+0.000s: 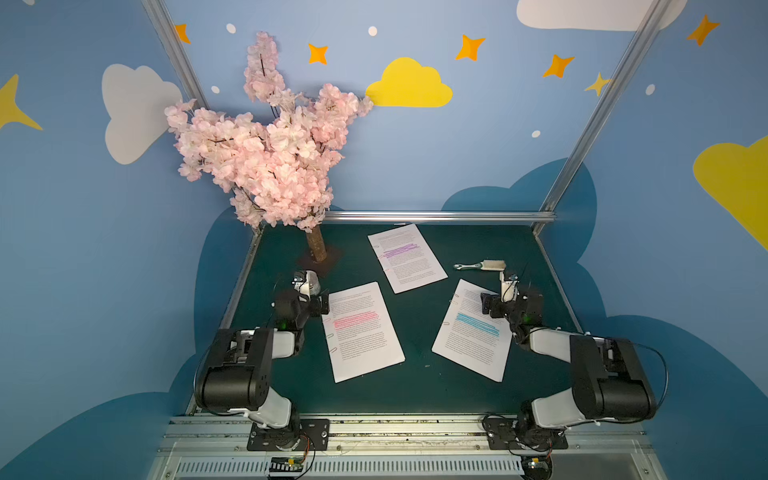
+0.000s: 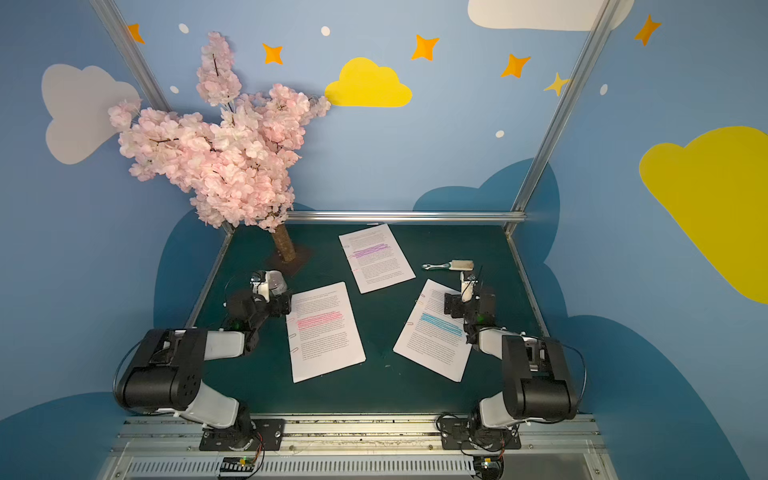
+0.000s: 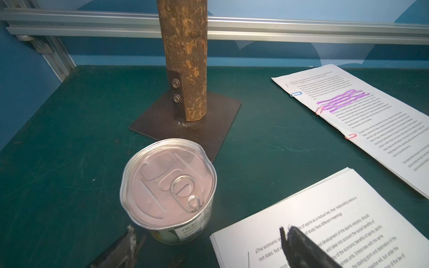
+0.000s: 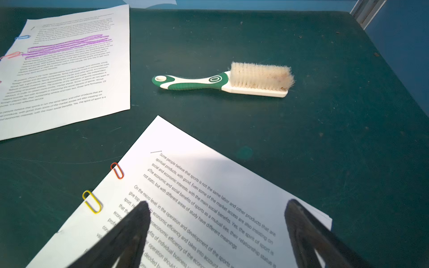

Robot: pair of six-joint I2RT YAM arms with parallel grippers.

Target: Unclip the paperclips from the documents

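Note:
Three paper documents lie on the green table. The purple-marked document [image 1: 408, 276] is at the back; in the left wrist view a blue clip [image 3: 295, 93], a pinkish clip [image 3: 319, 110] and a red clip [image 3: 350, 136] sit along its left edge. The pink-marked document [image 1: 368, 360] lies front left, small clips on its left edge. On the blue-marked document [image 1: 468, 352], front right, an orange-red clip [image 4: 117, 170] and a yellow clip [image 4: 92, 202] show. My left gripper is open above the pink-marked document's upper left corner. My right gripper, open and empty, hovers over the blue-marked document's upper part.
A ring-pull can [image 3: 167, 187] stands close beside the left gripper, in front of the flowering tree's base plate [image 3: 219, 107]. A green-handled brush [image 4: 223, 81] lies behind the blue-marked document. Between the two front documents the table [image 1: 416, 336] is bare.

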